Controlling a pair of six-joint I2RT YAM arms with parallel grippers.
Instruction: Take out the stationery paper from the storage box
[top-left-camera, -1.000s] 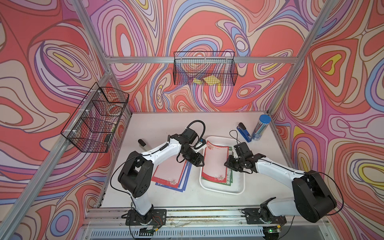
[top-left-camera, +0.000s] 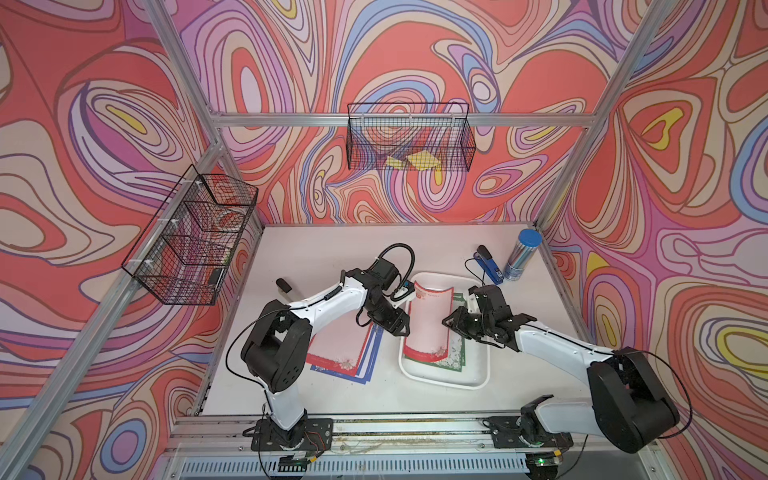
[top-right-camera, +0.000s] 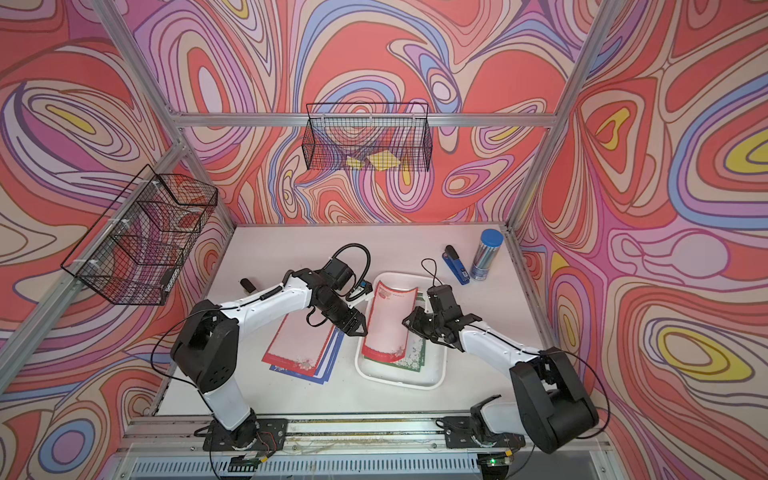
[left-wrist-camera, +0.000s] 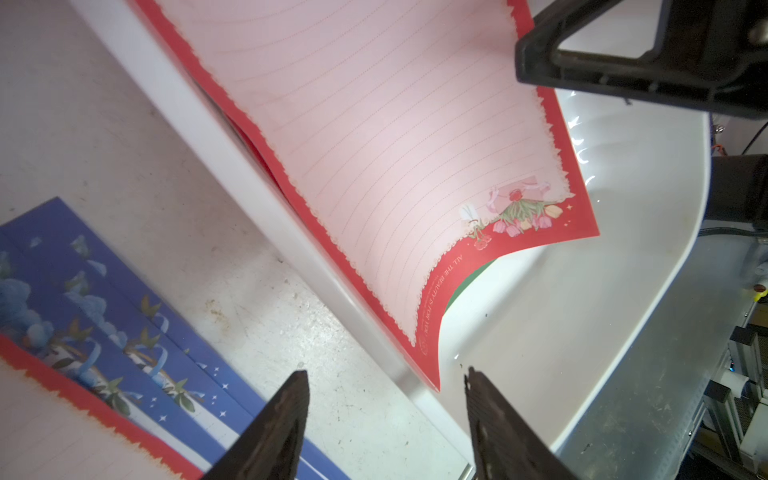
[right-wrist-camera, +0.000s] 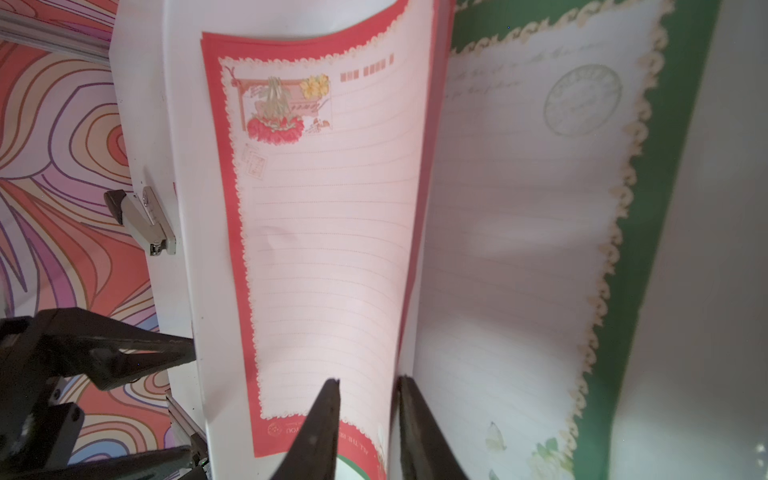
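Observation:
In the white storage box (top-left-camera: 485, 376) a red-bordered, lined stationery paper (right-wrist-camera: 320, 216) lies over a green-bordered sheet (right-wrist-camera: 520, 240). The red sheet's right edge is raised and bowed toward the left wall. My right gripper is part open at that raised edge, one finger touching or very near it; the edge shows no firm pinch. In the left wrist view, my left gripper stands open above the box's left rim, close to a curled corner of the red sheet, with no paper clamped in it.
More sheets, red-bordered (top-left-camera: 340, 344) and blue-bordered (top-left-camera: 369, 360), lie on the table left of the box, partly under my left arm. A blue stapler (top-left-camera: 489, 265) and a blue-lidded jar (top-left-camera: 522, 254) stand behind the box at the right.
My right gripper has shifted left across the box. The red sheet's right edge has bent up and leftward, baring more green-bordered paper. My left gripper has edged slightly right.

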